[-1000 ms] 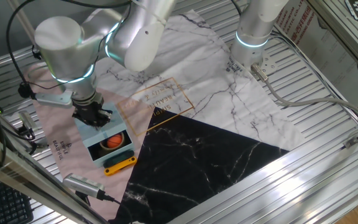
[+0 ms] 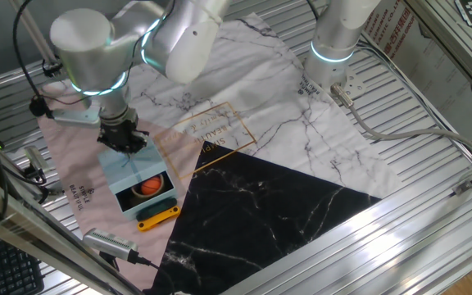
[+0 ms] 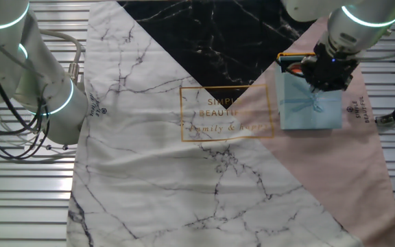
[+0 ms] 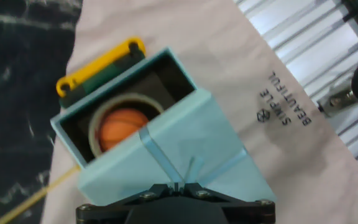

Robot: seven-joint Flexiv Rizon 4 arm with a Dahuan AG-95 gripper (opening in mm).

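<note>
A light blue gift box (image 4: pixel 70 140) lies on the pink part of the cloth, its lid (image 4: pixel 222 143) with ribbon bow (image 4: pixel 194 167) set across it so that one end of the box is uncovered. Inside that opening are a tape roll (image 4: pixel 94 132) and an orange ball (image 4: pixel 122 127) within its ring. Over the lid hangs my gripper, near the bow; its fingers meet and nothing shows between them. Exterior view 1 also has the gripper (image 2: pixel 132 147) above the lid's far part. Whether the fingertips touch the lid cannot be told.
Against the box's open end lies a yellow and dark green tool (image 2: pixel 158 219). A silver camera-like device (image 2: pixel 111 244) stands near the cloth's edge. My own arm's base (image 2: pixel 332 65) is at the back. The black (image 2: pixel 244 213) and white marble areas are clear.
My gripper has shifted slightly up and away from the box's open end in exterior view 1. Box, lid, ball and tool look unmoved.
</note>
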